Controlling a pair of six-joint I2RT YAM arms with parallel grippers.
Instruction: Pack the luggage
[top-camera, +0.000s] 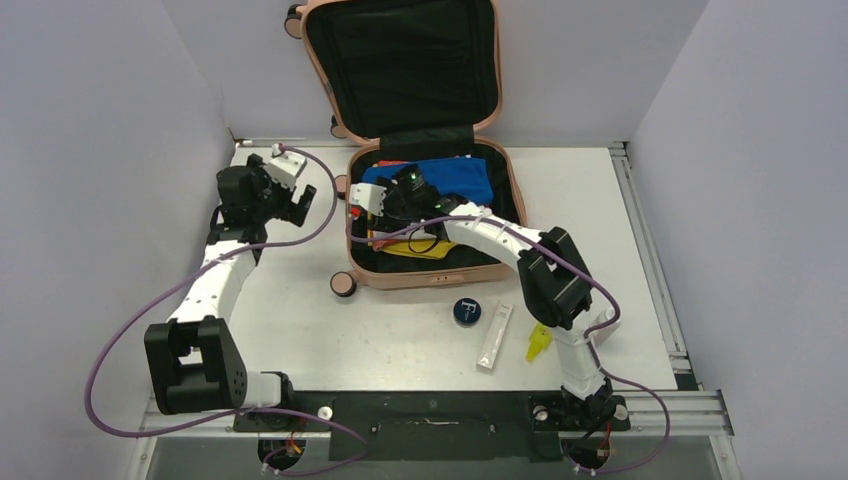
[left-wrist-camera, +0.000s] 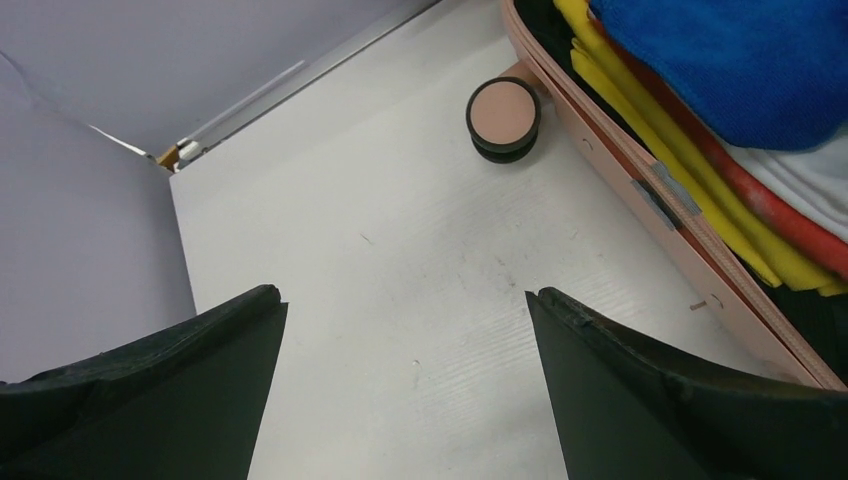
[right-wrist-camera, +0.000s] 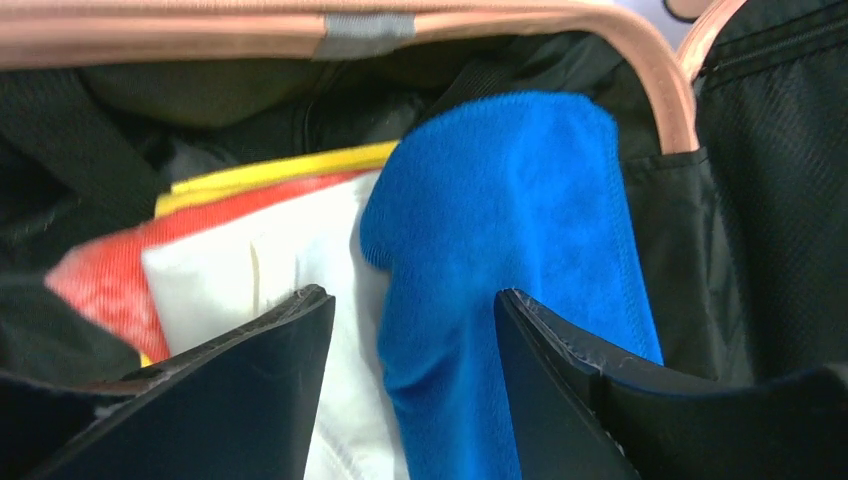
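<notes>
An open pink suitcase (top-camera: 446, 279) holds folded cloths: blue (top-camera: 455, 175), white (right-wrist-camera: 255, 260), red (right-wrist-camera: 110, 280) and yellow (top-camera: 432, 251). My right gripper is over the cloths, fingers parted above the white and blue ones; whether anything is between them I cannot tell. My left gripper stands open left of the suitcase, above bare table, nothing between its fingers. In front lie a round dark tin (top-camera: 466, 311), a pale long packet (top-camera: 495, 335) and a yellow tube (top-camera: 539, 339).
The lid (top-camera: 400, 65) stands up at the back. Wheels (top-camera: 343, 283) stick out at the suitcase's left side. A pale object (top-camera: 606, 323) is partly behind the right arm. The table (top-camera: 280, 330) is clear at left front and right back.
</notes>
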